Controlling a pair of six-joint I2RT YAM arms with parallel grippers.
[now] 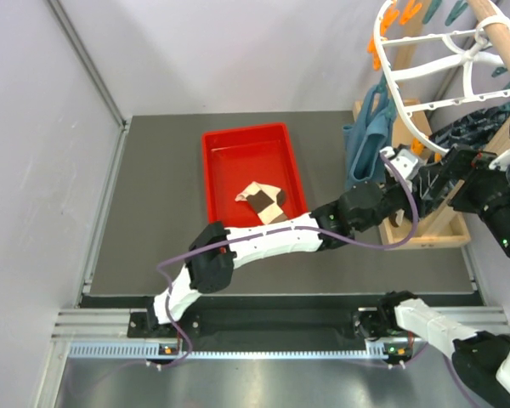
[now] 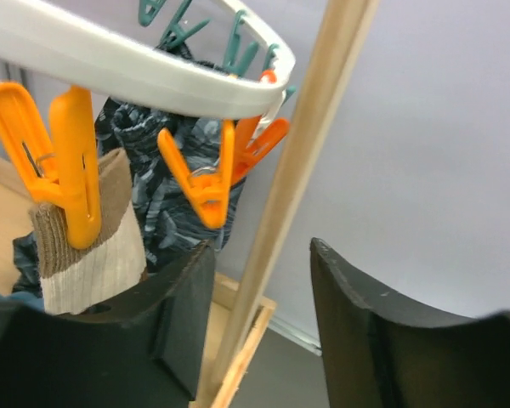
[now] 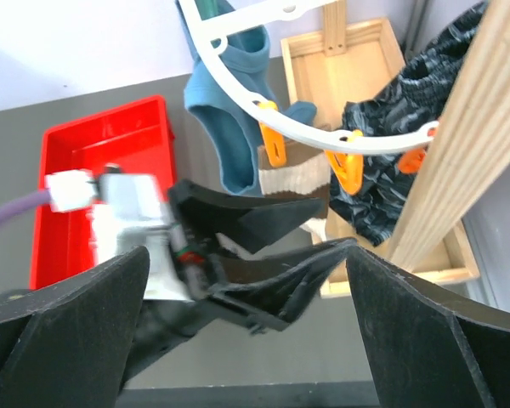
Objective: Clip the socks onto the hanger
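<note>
In the left wrist view a brown-and-cream sock (image 2: pixel 93 255) hangs from an orange clip (image 2: pixel 76 170) on the white hanger (image 2: pixel 144 76). Another orange clip (image 2: pixel 204 191) beside it shows nothing in its tip. My left gripper stands open below that clip, around the line of the wooden post (image 2: pixel 272 221), apparently empty. Blue socks (image 3: pixel 229 102) and dark patterned fabric (image 3: pixel 391 119) hang from the hanger. My right gripper is open, facing the left one. A cream-and-brown sock (image 1: pixel 259 200) lies in the red tray (image 1: pixel 251 149).
The wooden stand (image 1: pixel 416 240) and post are at the right, crowded by both arms. The grey floor (image 1: pixel 153 204) left of the tray is clear.
</note>
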